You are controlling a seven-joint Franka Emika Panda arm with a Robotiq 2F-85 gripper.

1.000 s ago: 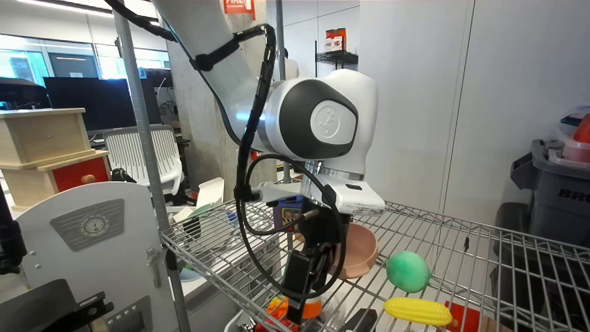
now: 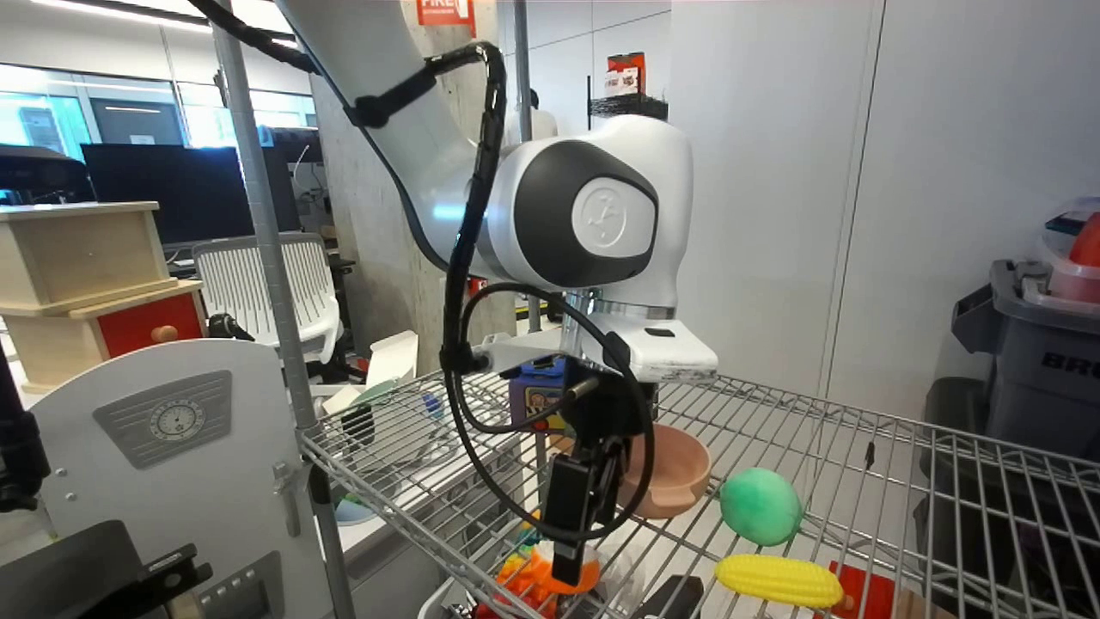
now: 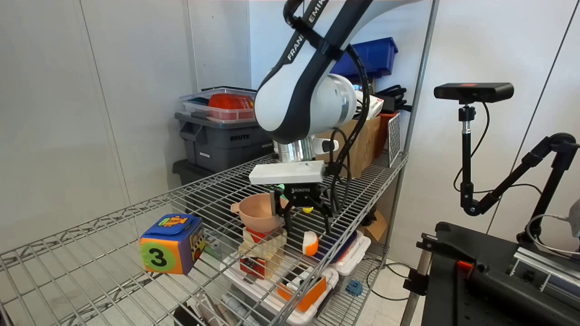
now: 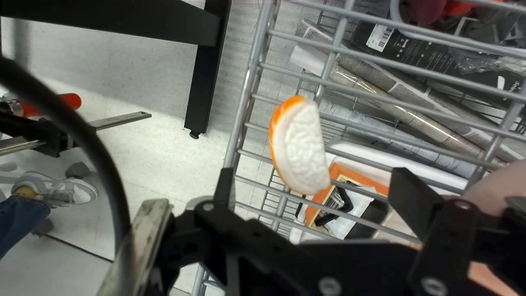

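Observation:
My gripper is open above the wire shelf, its fingers apart with nothing held. An orange-slice toy [image 4: 301,145] with a white face and orange rind lies on the shelf wires, appearing between and ahead of the fingertips in the wrist view. From the second exterior view, the slice [image 3: 310,243] sits below the open gripper [image 3: 308,223]. Beside one finger stands a pinkish pot [image 3: 258,213], partly covered by that finger; whether they touch cannot be told. In the first exterior view the near finger hides part of the slice.
A green ball [image 2: 760,506] and yellow corn toy [image 2: 780,579] lie past the pot. A number cube [image 3: 171,244] stands at the shelf's other end. Bare wires [image 3: 103,261] surround it. The shelf's metal edge [image 4: 246,93] runs close beside the slice.
The arm has shifted slightly, and the near fingertip is a little higher and farther right in the first exterior view. The pot has moved slightly right and down there.

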